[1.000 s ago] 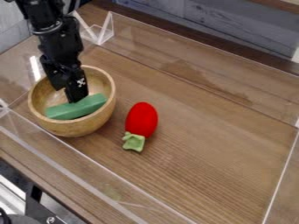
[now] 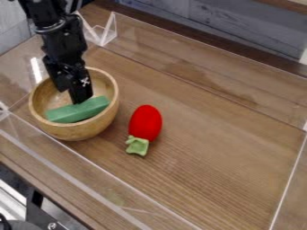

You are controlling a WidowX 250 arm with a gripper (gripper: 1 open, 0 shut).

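The black gripper [image 2: 74, 87] reaches down from the upper left into a wooden bowl [image 2: 100, 124] at the left of the camera view. Its fingertips are low over a green object [image 2: 82, 110] lying in the bowl; whether they touch it is hard to tell. The fingers appear apart. A red object [image 2: 145, 121] with a light green end, like a strawberry, lies on the table just right of the bowl.
The wooden tabletop [image 2: 222, 162] is clear across the middle and right. A dark brown edge [image 2: 240, 22] runs along the back right. Transparent material sits behind the arm at the upper left.
The gripper has shifted slightly to the right. The bowl and the red object look unchanged.
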